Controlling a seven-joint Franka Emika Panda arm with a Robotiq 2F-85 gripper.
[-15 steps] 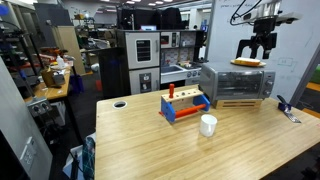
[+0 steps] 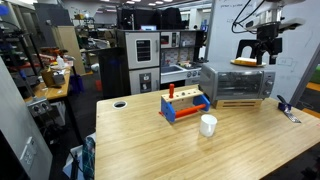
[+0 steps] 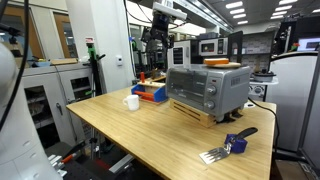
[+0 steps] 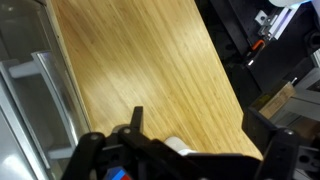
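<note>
My gripper stands open in the wrist view, its dark fingers spread apart with nothing between them. In the first exterior view, the gripper hangs high at the right, in front of the silver toaster oven. A white mug stands on the wooden table, to the left of the gripper and well below it. Part of a white object, likely this mug, shows at the lower edge of the wrist view. An orange item on a plate rests on top of the oven.
Behind the mug is a wooden rack with blue and red parts. A spatula and a dark blue object lie near the table's right end. The table's left and middle are mostly bare.
The arm has shifted slightly, and the gripper sits a little lower in the first exterior view. Mug, rack and oven have stayed in place.
</note>
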